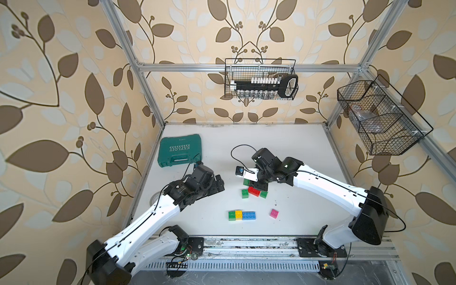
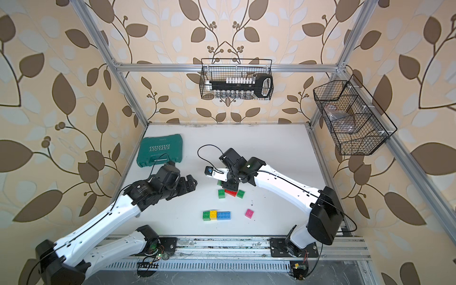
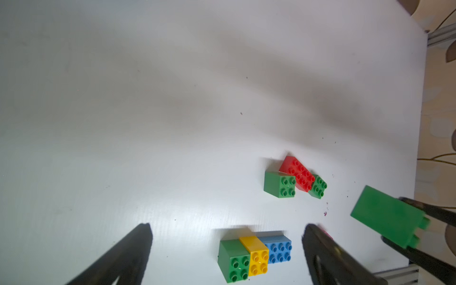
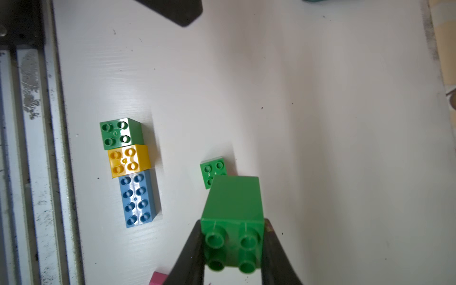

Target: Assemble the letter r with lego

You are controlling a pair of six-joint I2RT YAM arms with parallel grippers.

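A green brick [image 4: 232, 199] is clamped in my right gripper, held above the table. My left gripper is open, nothing between its fingers, raised left of the loose bricks. Beneath them a green brick [image 3: 277, 184], a red brick [image 3: 294, 168] and another green brick [image 3: 318, 187] lie close together. Nearer the front edge, a green [image 1: 231, 215], a yellow [image 1: 238, 214] and a blue brick [image 1: 249, 215] form a straight row, with a pink brick [image 1: 274, 213] to the right.
A green case [image 1: 179, 149] lies at the back left. The back and right of the table are otherwise clear. Wire baskets [image 1: 261, 87] hang on the frame above.
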